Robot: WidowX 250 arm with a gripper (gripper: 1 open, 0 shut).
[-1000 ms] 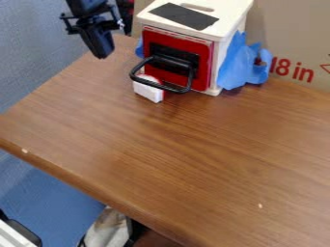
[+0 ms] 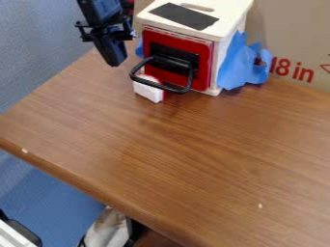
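A black gripper [image 2: 111, 41] hangs at the upper left, above the table's back left and left of a white toy oven [image 2: 196, 15]; whether it is open or shut is hard to tell. The oven has a red front [image 2: 176, 46] with a black bar handle [image 2: 180, 89] sticking out. A small white block [image 2: 149, 90] sits under the handle at the oven's lower front left.
Blue crumpled material [image 2: 241, 67] lies against both sides of the oven. A cardboard panel [image 2: 294, 34] stands behind. The wooden table [image 2: 168, 164] is clear across its front and middle.
The gripper has shifted slightly to the right over the last second, toward the oven. The oven, handle and block look unchanged.
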